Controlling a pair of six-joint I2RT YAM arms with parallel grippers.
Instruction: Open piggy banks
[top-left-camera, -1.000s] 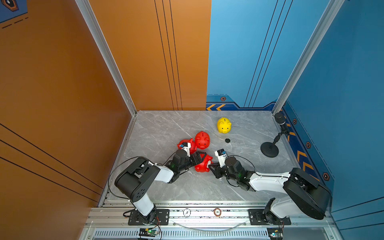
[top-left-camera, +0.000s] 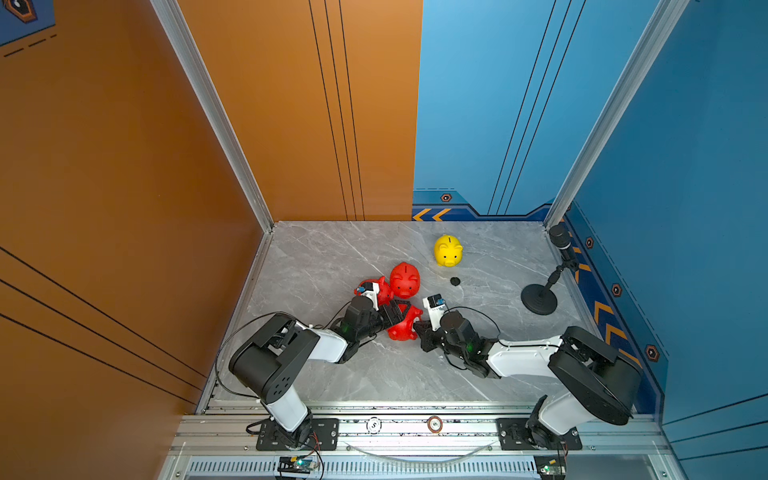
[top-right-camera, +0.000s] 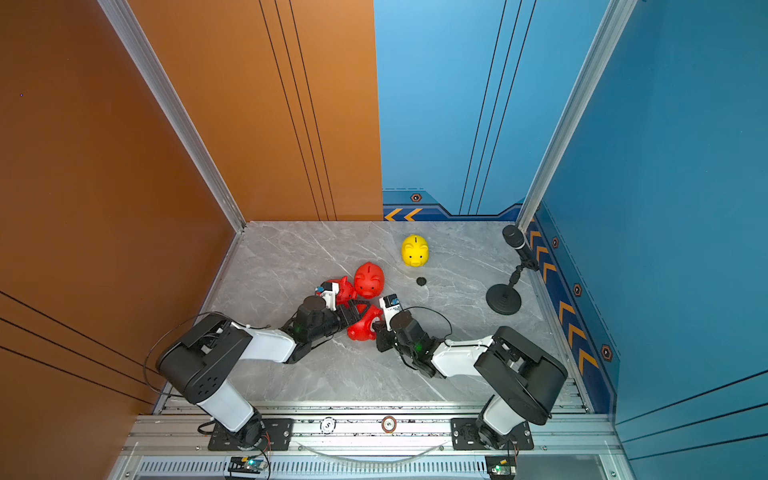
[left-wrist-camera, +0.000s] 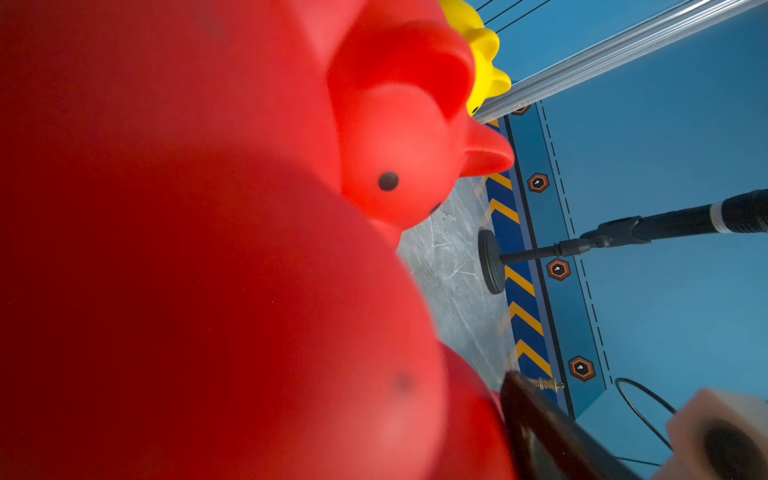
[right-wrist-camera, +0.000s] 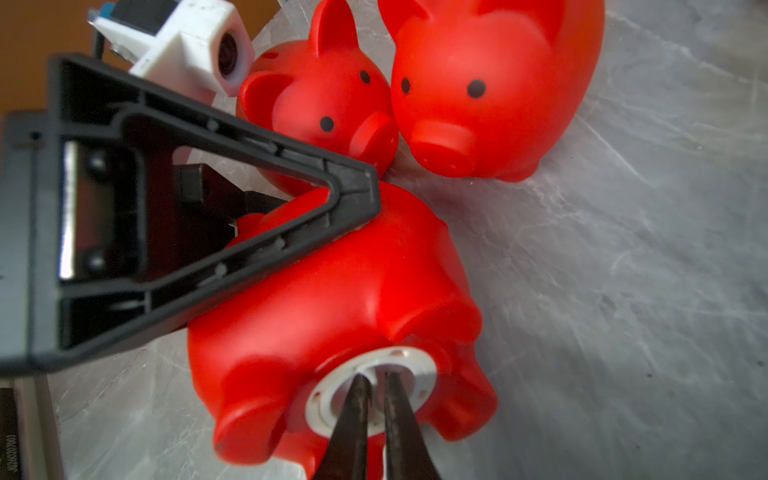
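Note:
A red piggy bank (right-wrist-camera: 336, 272) lies on its side between my grippers, its white bottom plug (right-wrist-camera: 328, 408) facing the right wrist camera. My left gripper (top-left-camera: 396, 312) reaches over it from the left, a large dark finger across its body. My right gripper has both narrow fingertips close together at the plug, a small gap showing; whether anything is between them I cannot tell. Two upright red piggy banks (top-left-camera: 405, 280) stand just behind, touching or nearly so. A yellow piggy bank (top-left-camera: 448, 250) stands at the back.
A black stand (top-left-camera: 539, 297) with a cylindrical head is at the right. A small dark disc (top-left-camera: 454, 281) lies right of the red banks. The back left and front of the table are largely clear.
My right arm and gripper have shifted slightly left and toward the back. The lying red bank appears nudged slightly backward. The left arm has shifted slightly toward the back and left.

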